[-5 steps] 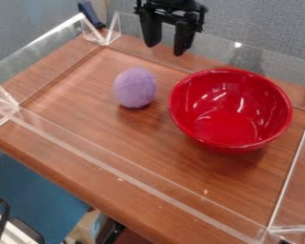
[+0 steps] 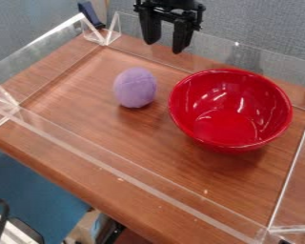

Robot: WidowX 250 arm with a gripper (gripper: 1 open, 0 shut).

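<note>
A purple ball (image 2: 134, 88) rests on the wooden table (image 2: 117, 162), left of a large glossy red bowl (image 2: 229, 124), which looks empty. At the top centre of the view, above the back of the table, my black gripper (image 2: 167, 32) hangs with its two fingers apart and nothing between them, clear of both ball and bowl.
Clear plastic walls (image 2: 66, 129) border the table, with a grey wall (image 2: 257, 29) behind. The front and left of the tabletop are bare. Off the lower left edge are a blue floor and some dark cables and boxes.
</note>
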